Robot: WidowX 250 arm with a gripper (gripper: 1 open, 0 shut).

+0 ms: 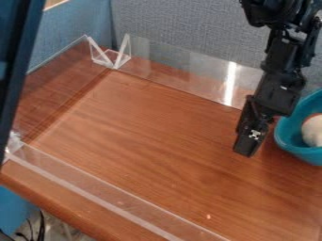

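My black arm comes down from the top right, its gripper (pixel 247 143) low over the wooden table (pixel 151 151), just left of a teal bowl (pixel 292 149). The bowl holds a pale rounded object (pixel 313 130), partly cut off by the right edge. The fingertips are small and dark here; no object shows held in them.
Clear plastic walls line the table's edges, with a white corner bracket (pixel 108 56) at the back left. The middle and front of the table are clear. A dark post (pixel 13 47) fills the left edge, with cables below.
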